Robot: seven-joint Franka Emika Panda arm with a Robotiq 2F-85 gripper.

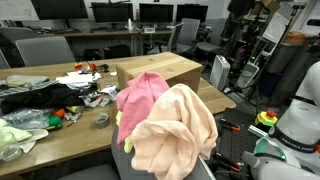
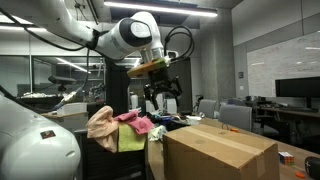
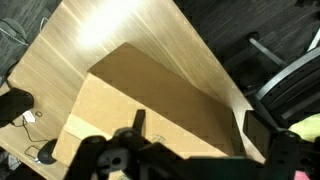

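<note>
My gripper is open, its dark fingers apart at the bottom of the wrist view with nothing held between them. It hangs high above the table, at the top right of exterior view 1 and centre of exterior view 2. Below it stands a large brown cardboard box point(image 3: 130, 106), also seen as the box point(image 2: 215, 150) in exterior view 2. A pink cloth point(image 1: 143, 100), a peach cloth point(image 1: 175, 135) and a yellow cloth point(image 1: 126, 133) drape over a dark chair in front of the table.
Clothes and small items point(image 1: 60, 98) clutter the left of the wooden table point(image 1: 75, 145), with a tape roll point(image 1: 101, 120) near its middle. Monitors point(image 1: 111, 12) and chairs stand behind. Bare tabletop point(image 3: 95, 30) shows beside the box.
</note>
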